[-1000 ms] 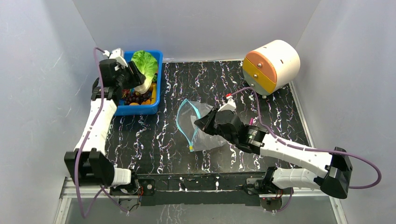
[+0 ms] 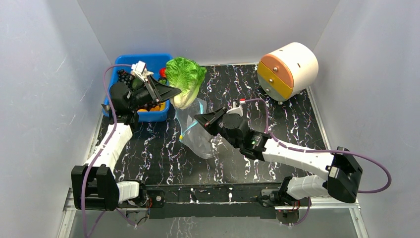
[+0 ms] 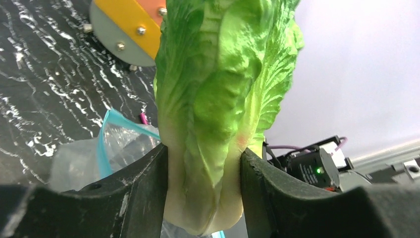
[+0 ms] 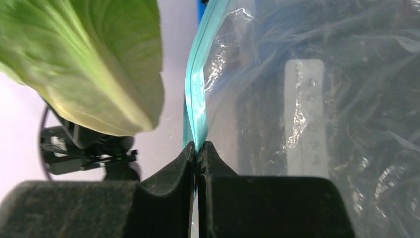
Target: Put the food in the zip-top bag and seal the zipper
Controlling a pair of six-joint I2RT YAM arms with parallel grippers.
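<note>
A head of green lettuce [image 2: 185,78] is held by its pale base in my left gripper [image 2: 173,94], above the mouth of the clear bag. In the left wrist view both fingers [image 3: 148,183] press on the lettuce [image 3: 213,99]. The clear zip top bag [image 2: 198,134] has a light blue zipper rim [image 4: 197,94]. My right gripper is shut on that rim, seen running between its fingertips in the right wrist view. The lettuce stays outside the bag, apart from the rim in that view.
A blue bin [image 2: 154,117] with fruit and vegetables stands behind the left arm. At the back right is a rounded cabinet [image 2: 292,67] with orange and yellow drawers. The dark marbled table [image 2: 148,153] is bare at the front.
My left gripper has carried the lettuce out of the blue bin, rightward to over the bag's mouth. The right gripper has shifted left and slightly back, drawing the bag with it.
</note>
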